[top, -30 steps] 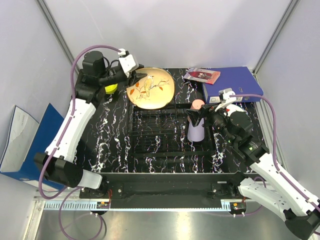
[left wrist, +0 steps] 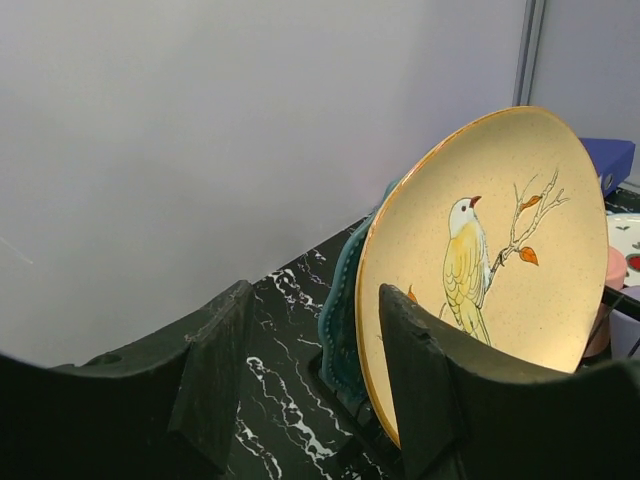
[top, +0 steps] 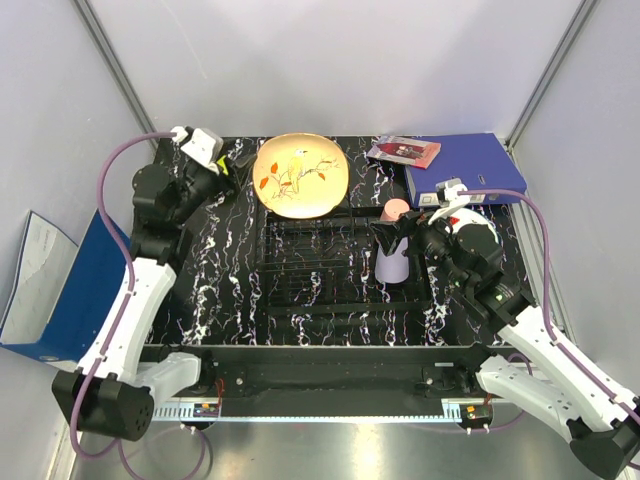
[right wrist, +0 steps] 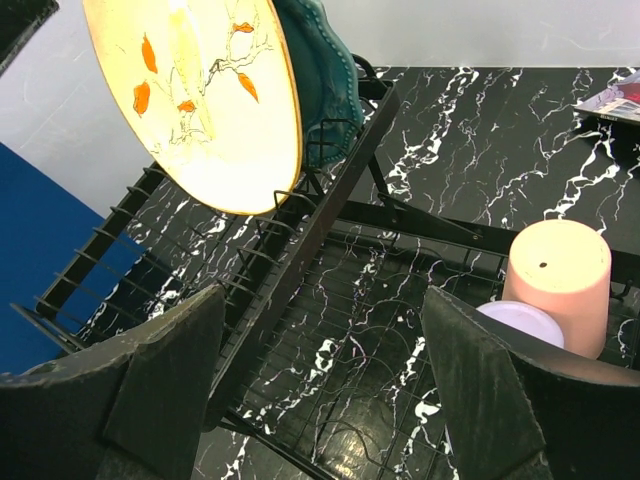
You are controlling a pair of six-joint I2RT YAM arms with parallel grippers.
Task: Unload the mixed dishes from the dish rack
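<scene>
A cream plate with a painted bird (top: 300,180) stands at the rack's back left, a teal scalloped dish (right wrist: 326,90) behind it. The wire rack (top: 300,310) also holds a pink cup (right wrist: 558,275) and a lavender cup (top: 392,265) at the right. My left gripper (top: 232,168) is open, left of the plate, nothing between its fingers. My right gripper (top: 390,235) hangs over the cups, fingers apart, nothing visible between them.
A blue binder (top: 465,160) and magazine (top: 403,150) lie at the back right, a white dish (top: 477,225) below them, partly hidden. An open blue file (top: 70,290) stands far left. Marble lies left of the rack, with a yellow object on it, partly hidden by my left gripper.
My left arm has moved left and toward the front, away from over the bird plate. The right arm looks nearly unchanged.
</scene>
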